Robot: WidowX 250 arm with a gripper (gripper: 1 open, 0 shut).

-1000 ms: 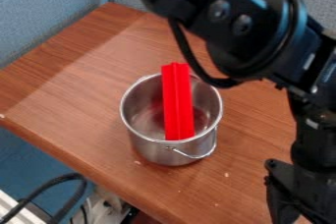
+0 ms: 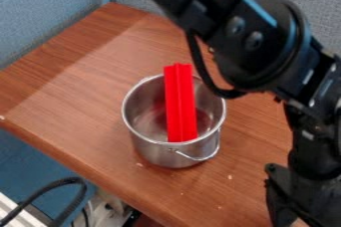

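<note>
A steel pot [image 2: 147, 131] with a wire handle stands on the wooden table [image 2: 67, 82]. A long red object [image 2: 180, 102] stands tilted inside it, rising above the rim. My black gripper [image 2: 297, 201] is low at the lower right, to the right of the pot and apart from it, partly cut off by the frame edge. Its fingers are too dark and hidden to show how they stand.
The table is clear to the left and behind the pot. A blue-grey padded wall [image 2: 47, 12] borders it. Black cables [image 2: 60, 186] hang off the near left edge.
My arm and gripper have shifted slightly. The pot and the red object have not moved.
</note>
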